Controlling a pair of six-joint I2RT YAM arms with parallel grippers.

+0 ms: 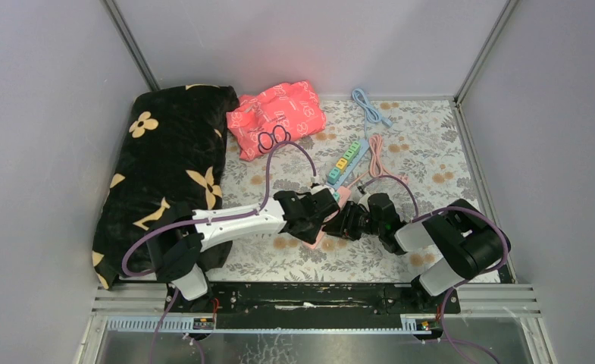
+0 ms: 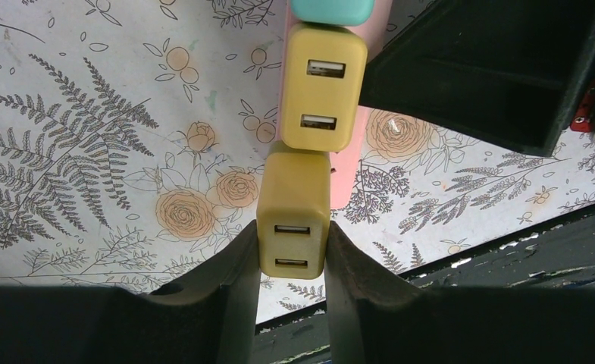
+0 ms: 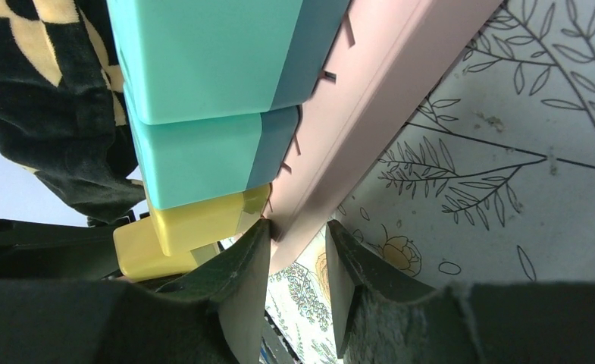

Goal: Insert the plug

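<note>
My left gripper is shut on a yellow plug with two slots, which sits at the lower end of the pink power strip, against another yellow plug. A teal plug lies beyond that. My right gripper grips the pink strip from the side, beside a row of teal plugs and yellow ones. Whether the held plug is seated in its socket I cannot tell.
A blue strip with coloured plugs and coiled cords lies behind. A black cushion fills the left, a pink pillow the back. The table's right side is clearer.
</note>
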